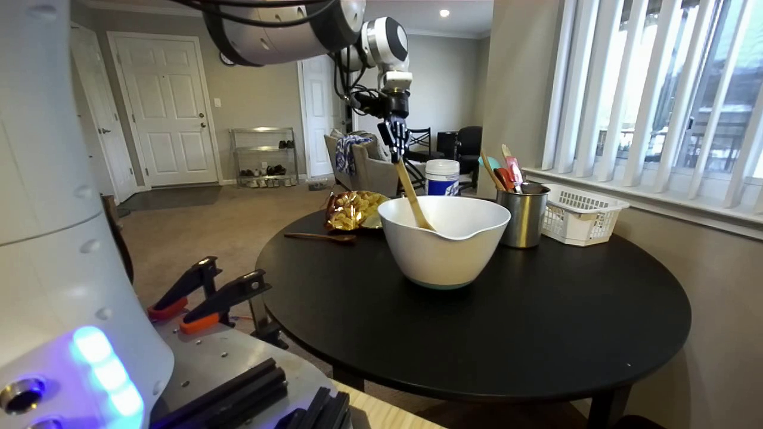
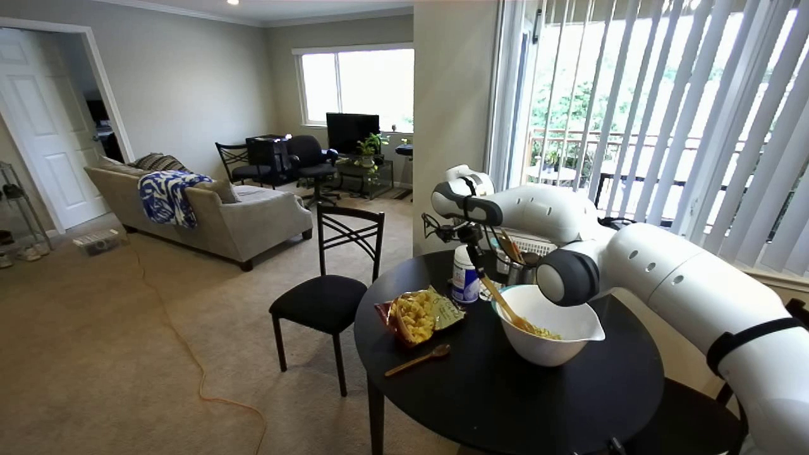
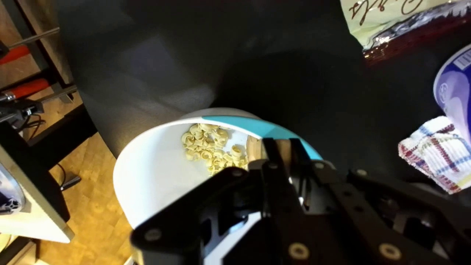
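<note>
My gripper (image 1: 397, 155) is shut on the upper end of a wooden utensil (image 1: 411, 193), above the left rim of a white mixing bowl (image 1: 449, 250). The utensil slants down into the bowl, and its lower end is hidden from the side by the bowl's wall. Small pale pasta pieces (image 3: 207, 143) lie on the bowl's bottom in the wrist view. There the utensil's wood (image 3: 255, 149) shows just inside the teal part of the rim, with the black fingers (image 3: 276, 154) covering the rest of it.
An open bag of pasta (image 2: 415, 315) and a wooden spoon (image 2: 418, 360) lie left of the bowl. A white and blue canister (image 2: 464, 274), a metal utensil pot (image 1: 523, 215) and a white basket (image 1: 583, 214) stand behind. A checked cloth (image 3: 435, 152) lies by the canister. The table's front (image 1: 501, 336) is clear.
</note>
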